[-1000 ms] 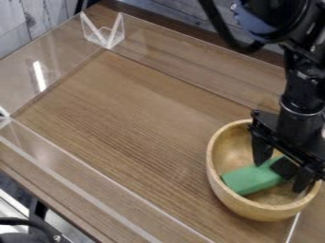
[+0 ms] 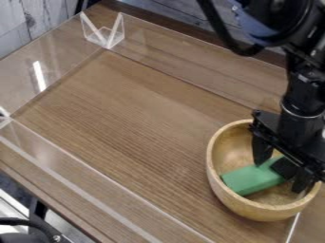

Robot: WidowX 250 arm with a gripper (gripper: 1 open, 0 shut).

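A black gripper (image 2: 279,159) reaches down from the upper right into a wooden bowl (image 2: 219,171) at the lower right. Inside the bowl lies a green block (image 2: 248,178), partly hidden under the gripper's fingers, which are at the block's upper right end. Whether they grip it cannot be told.
The wooden table (image 2: 114,123) is mostly clear to the left of the bowl. A clear plastic piece (image 2: 105,28) stands at the back left. Black cables lie at the lower left edge.
The gripper has shifted very slightly within the bowl; the green block stays in nearly the same place.
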